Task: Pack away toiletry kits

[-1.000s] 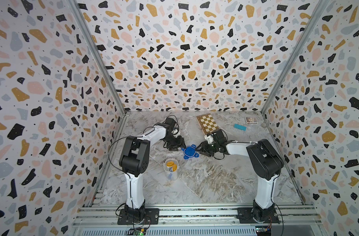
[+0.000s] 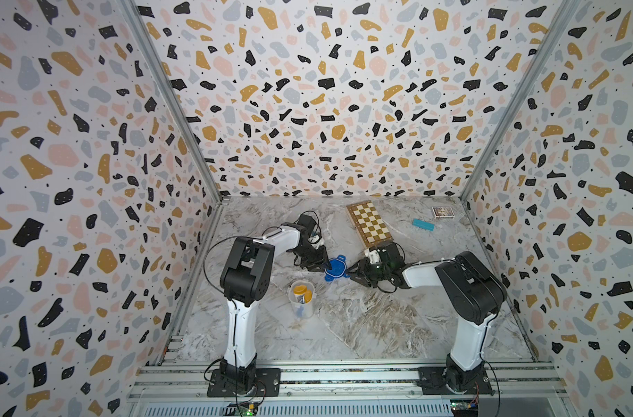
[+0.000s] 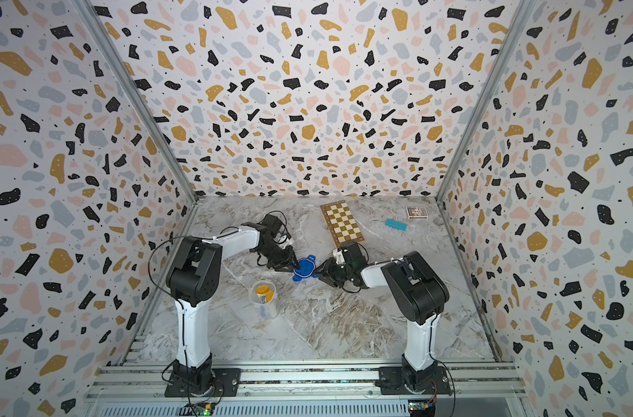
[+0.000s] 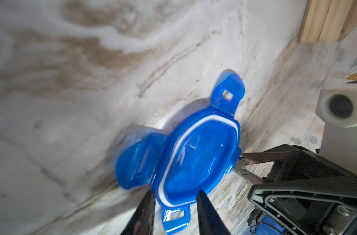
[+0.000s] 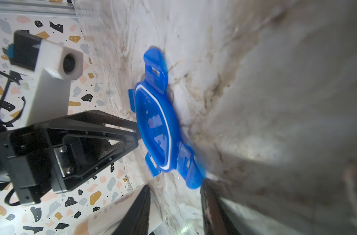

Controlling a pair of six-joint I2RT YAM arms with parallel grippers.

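A blue lid with a white seal ring and side tabs lies on the marble table, between the two arms. My left gripper is at the lid's left side, part open. One tab shows in the gap between its fingers in the left wrist view; whether they touch it I cannot tell. On the lid's right side my right gripper is also part open, with no clear grip showing. A clear container with orange and white items inside stands uncovered in front of the left gripper.
Behind the right gripper lies a checkered board. Farther back right are a light-blue item and a card box. The table's front middle and right are clear.
My left gripper has moved right, closer over the lid's edge. My right gripper has shifted toward the table's front. The lid has slid very slightly right; the container stayed put.
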